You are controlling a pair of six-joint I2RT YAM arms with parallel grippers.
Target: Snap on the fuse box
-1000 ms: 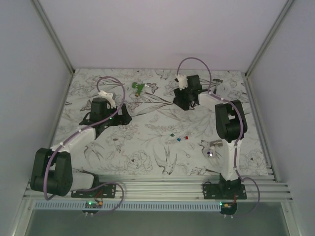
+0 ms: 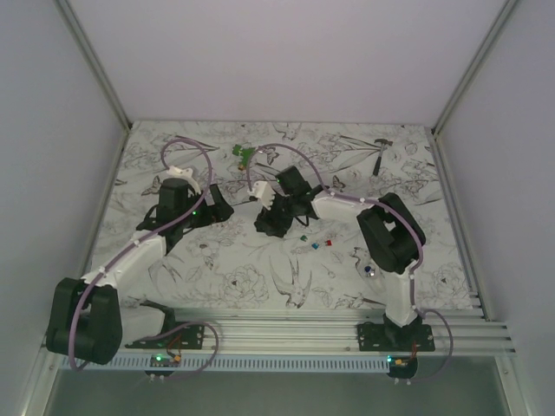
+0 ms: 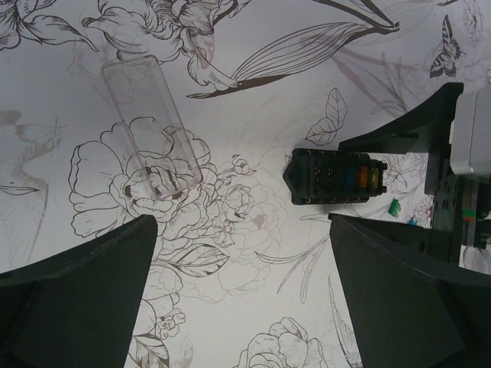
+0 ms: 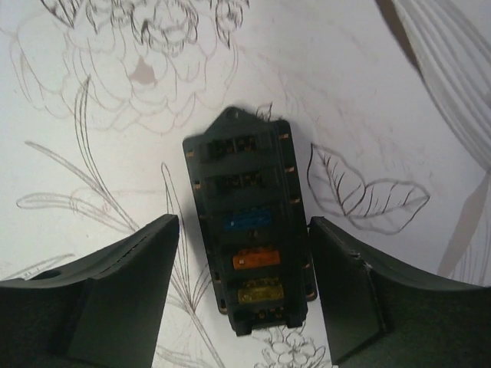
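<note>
A black fuse box (image 4: 249, 199) with blue, orange and yellow fuses lies on the patterned table, centred in the right wrist view, between the two fingers of my right gripper, which stand apart around its lower half. In the left wrist view the fuse box (image 3: 322, 176) sits between the right gripper's dark fingers. A clear rectangular cover (image 3: 151, 125) lies to its left, beneath my open left gripper, which holds nothing. In the top view my left gripper (image 2: 210, 212) is left of centre and my right gripper (image 2: 271, 221) is near the centre.
Green pieces (image 2: 244, 152) and a hammer (image 2: 379, 152) lie toward the back. Small coloured bits (image 2: 316, 244) sit right of centre, with more items near the front right. The front middle of the table is clear.
My right gripper has moved left and toward the front, from the back right, bringing the fuse box with it. My left arm has shifted only slightly.
</note>
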